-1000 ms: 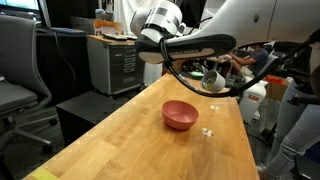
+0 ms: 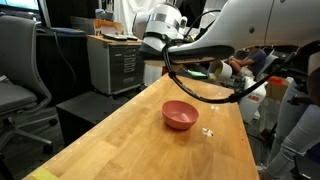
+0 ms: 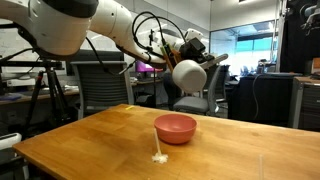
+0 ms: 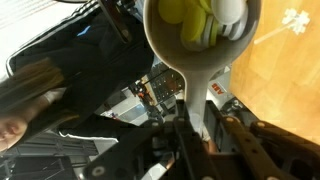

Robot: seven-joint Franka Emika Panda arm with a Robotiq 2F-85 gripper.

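In the wrist view, my gripper is shut on the handle of a light-coloured cup (image 4: 190, 62). Yellow pieces (image 4: 196, 22) and a white round piece (image 4: 230, 10) show inside the cup. From exterior view 2, the pale cup (image 3: 188, 76) hangs tilted in the air above and slightly right of a red bowl (image 3: 176, 126), clear of it. The bowl (image 2: 180, 115) stands upright on the wooden table and seems empty in exterior view 1. There the arm and its cable partly hide the cup.
A small white item (image 3: 159, 157) lies on the table (image 3: 90, 140) in front of the bowl. The table's left part in exterior view 1 is bare. An office chair (image 2: 20, 90) and a drawer cabinet (image 2: 120, 65) stand beyond the table edge.
The cup has risen a little and its opening is still in sight in exterior view 1. The arm has shifted slightly with it. The red bowl has stayed put.
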